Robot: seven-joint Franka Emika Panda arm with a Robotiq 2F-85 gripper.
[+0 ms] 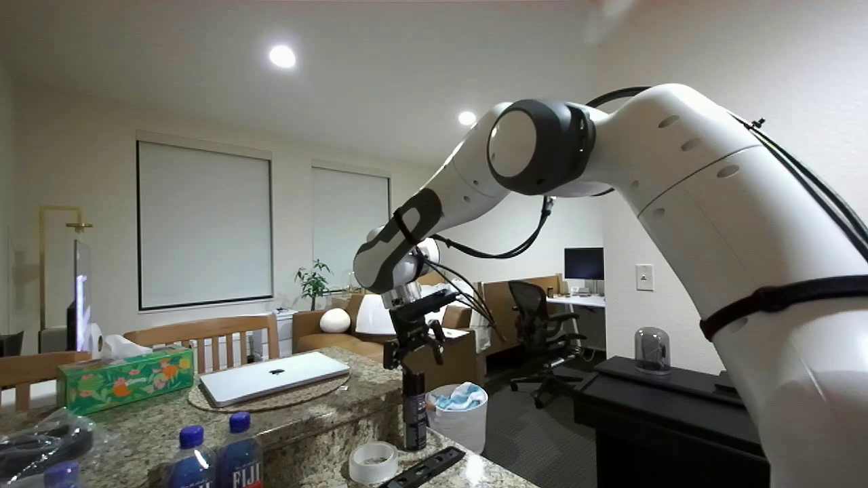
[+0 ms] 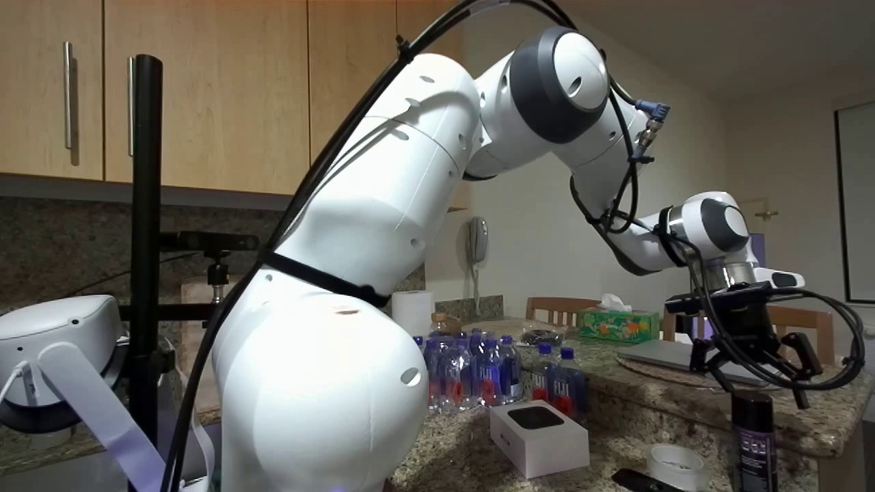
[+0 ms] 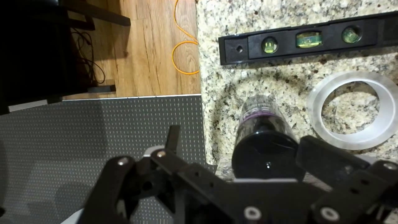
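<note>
A tall dark spray can [image 1: 415,419] with a black cap stands upright on the lower granite counter by its edge. My gripper [image 1: 416,356] is open at the level of the can's top. In the wrist view the cap [image 3: 266,153] lies between the spread fingers, close against the right finger [image 3: 319,158] and well apart from the left one [image 3: 172,138]. Whether that right finger touches it, I cannot tell. Exterior view 2 also has the can [image 2: 753,447] below my gripper [image 2: 764,390].
Beside the can lie a roll of clear tape [image 3: 352,110] and a black spirit level [image 3: 307,39]. Higher up, a laptop [image 1: 277,375] rests on a round mat. Water bottles [image 1: 240,451] and a white box [image 2: 539,439] share the counter. Past the edge stands a white bin [image 1: 460,415].
</note>
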